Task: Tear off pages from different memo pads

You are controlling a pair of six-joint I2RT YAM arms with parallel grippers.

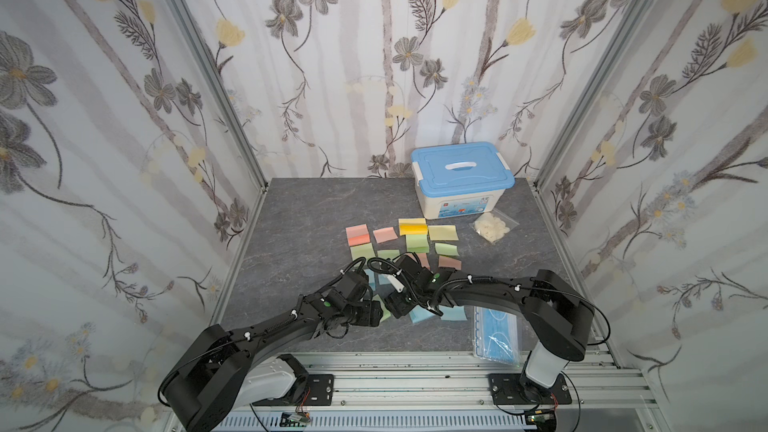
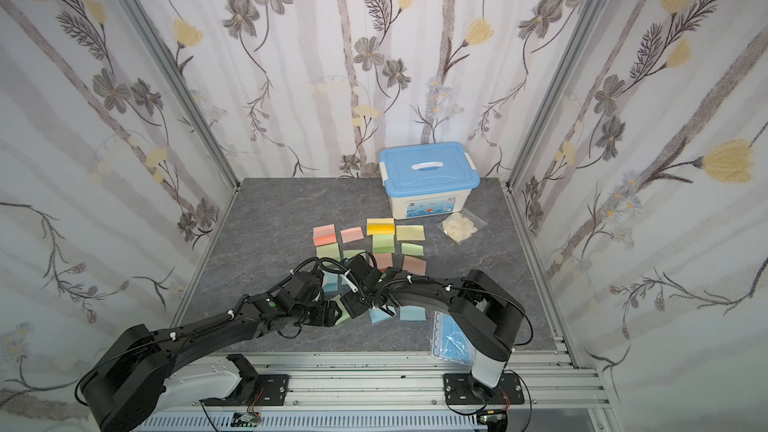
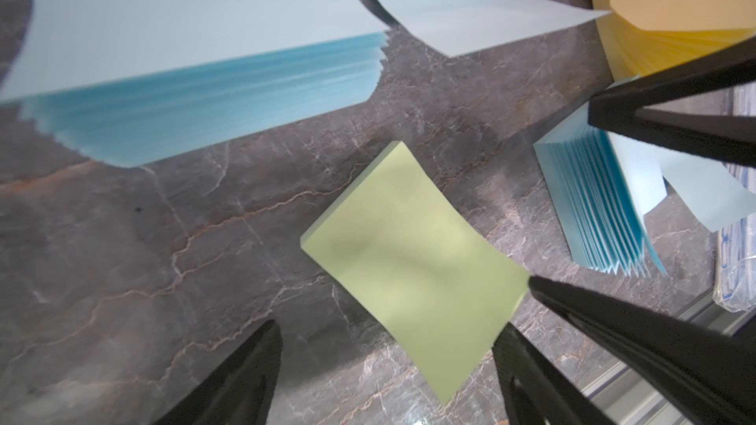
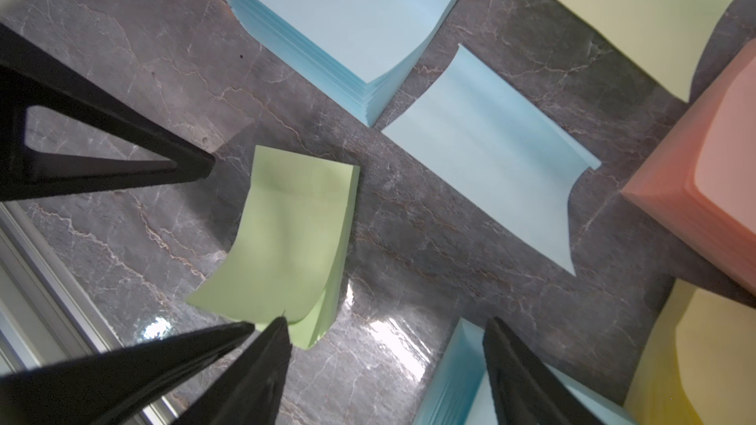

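Note:
A small light green memo pad (image 3: 417, 259) lies on the grey table, its top page curling up at the front edge. In the left wrist view my left gripper is open over the pad's near side, with nothing gripped between its fingers. My right gripper also stands open, with tabletop and the edges of the green pad and a blue pad showing between its fingertips; the green pad (image 4: 295, 228) lies to the left in its view. One right finger (image 3: 598, 315) overlaps the curled page's corner in the left wrist view; whether they touch cannot be told.
Blue pads (image 3: 212, 102) (image 4: 346, 8), a loose blue sheet (image 4: 496, 149), a pink pad (image 4: 724, 173) and a yellow pad (image 4: 701, 362) surround the grippers. Farther back stand a blue-lidded box (image 1: 461, 180) and a bag of white pieces (image 1: 493, 226). The table's left side is clear.

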